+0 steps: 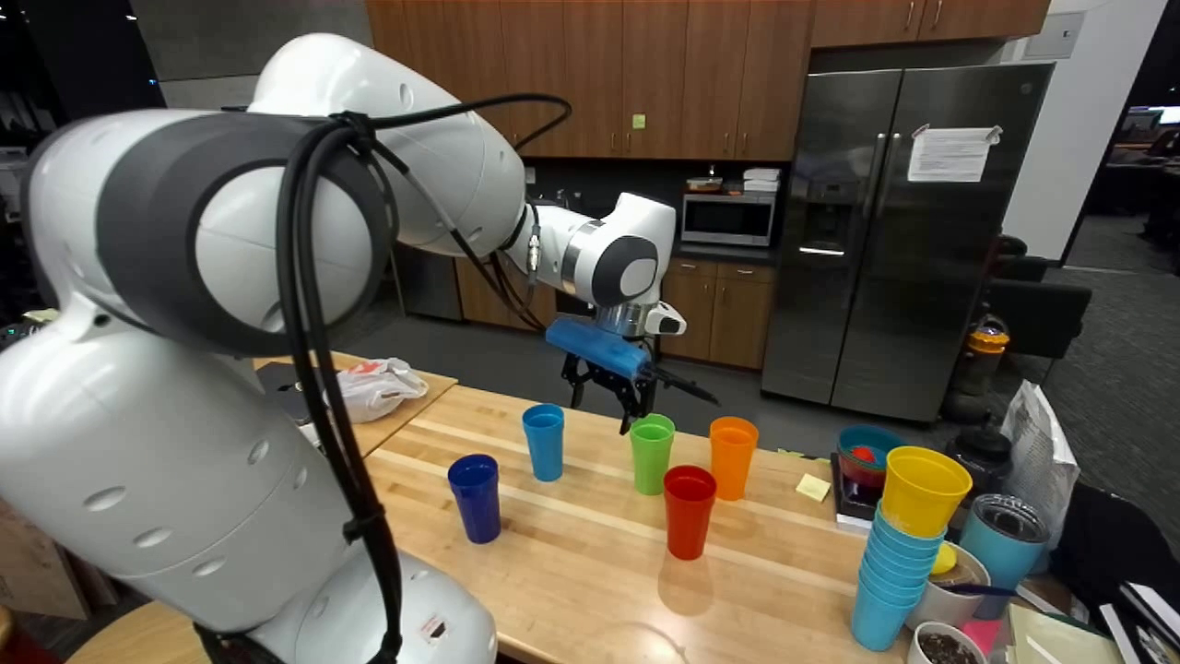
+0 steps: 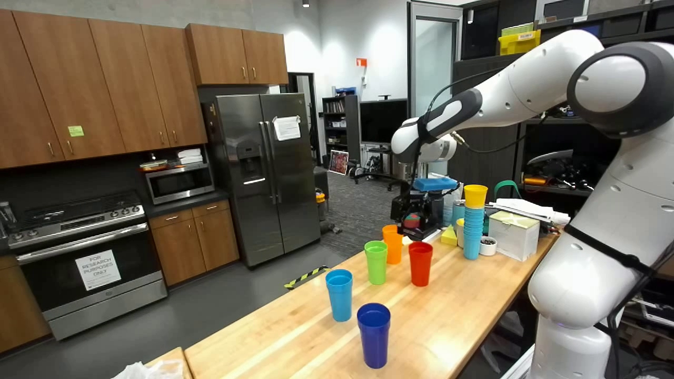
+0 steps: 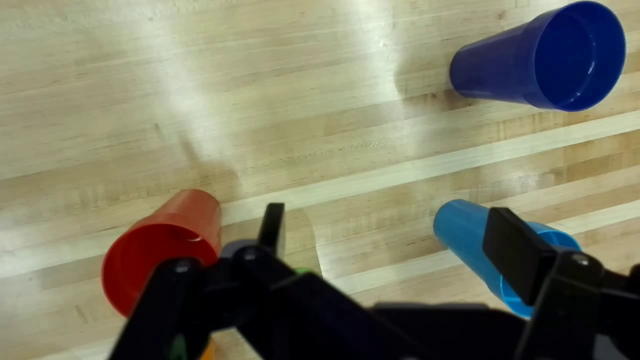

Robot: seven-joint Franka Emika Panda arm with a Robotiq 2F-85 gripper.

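Note:
My gripper [image 1: 600,409] hangs above the table's far side, close to the green cup [image 1: 652,456]. Its fingers are spread wide apart in the wrist view, with none of the cups gripped between them. An orange cup [image 1: 732,459] and a red cup [image 1: 688,514] stand near the green one. Farther left are a light blue cup [image 1: 544,443] and a dark blue cup [image 1: 476,500], both upright. In the wrist view, one finger [image 3: 516,252] overlaps the light blue cup [image 3: 465,228], while the other side of the gripper mostly hides the green cup.
On the right end, a yellow cup [image 1: 925,493] tops a stack of light blue cups [image 1: 893,581], beside bowls and a tumbler [image 1: 1001,542]. A white plastic bag [image 1: 376,387] lies at the left. The table's front middle [image 1: 575,575] is bare.

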